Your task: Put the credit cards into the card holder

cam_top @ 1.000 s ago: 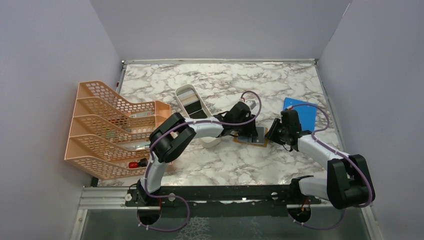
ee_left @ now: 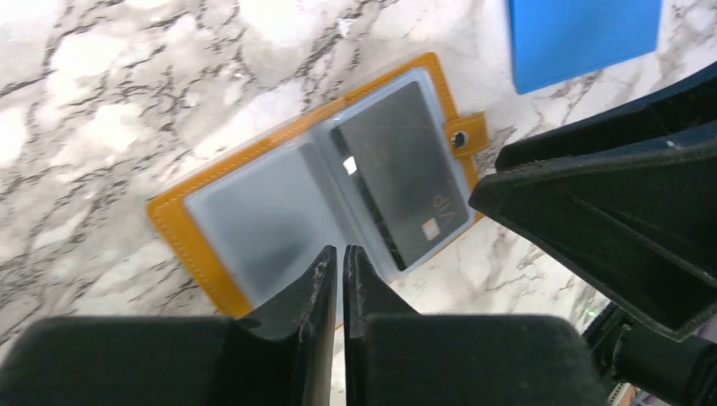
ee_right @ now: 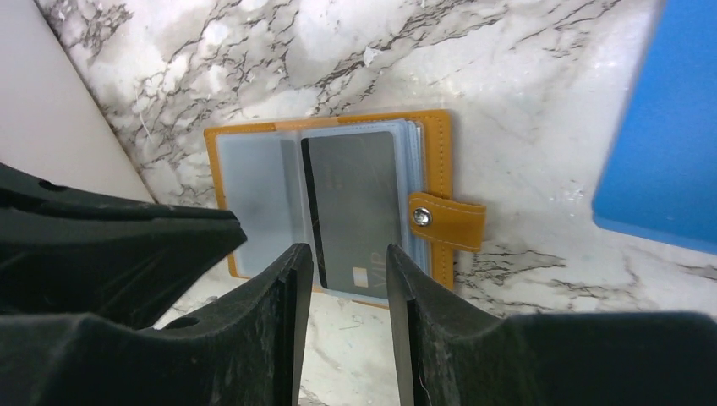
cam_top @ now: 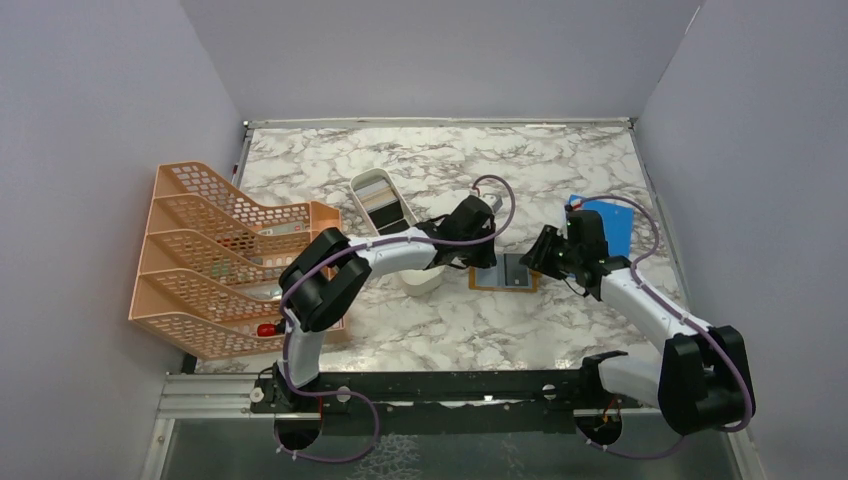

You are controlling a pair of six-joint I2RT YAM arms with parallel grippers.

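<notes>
The card holder (ee_left: pixel 190 193) lies open on the marble table, with tan edges, clear sleeves and a snap strap (ee_right: pixel 448 222) on its right. A dark grey card (ee_right: pixel 353 203) marked VIP rests in the right-hand sleeve, and the left side shows clear plastic. Over the holder's left part, my left gripper has only a narrow gap between its fingers and nothing in it. My right gripper stands part open above the front of the card's side, with no object gripped. From above, both grippers (cam_top: pixel 492 262) (cam_top: pixel 527 266) partly cover the holder.
A white tray (cam_top: pixel 357 187) with cards sits at the back left, near my left arm. Tiered peach racks (cam_top: pixel 170 225) fill the left side. A blue sheet (cam_top: pixel 617 228) lies right of the holder. The front middle of the table (cam_top: pixel 470 335) is clear.
My left gripper has shifted left, uncovering more of the card side. The right gripper has moved slightly left over the holder's right edge. The holder has turned very slightly.
</notes>
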